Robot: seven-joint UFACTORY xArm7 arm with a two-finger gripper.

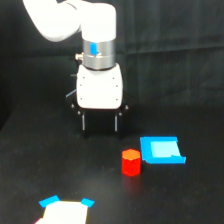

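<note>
My gripper (100, 124) hangs above the dark table, its two thin fingers pointing down and wide apart, with nothing between them. To its right and nearer the camera stands a small red block (131, 163). The block is apart from the gripper. Just behind and to the right of the block lies a white square edged with blue tape (163, 150). A second pale patch (66, 213) with blue tape at its corners and some red at its left is cut off by the bottom edge.
Bare black tabletop (60, 160) surrounds these things, with free room at left and far right. A dark curtain (170, 60) closes off the back.
</note>
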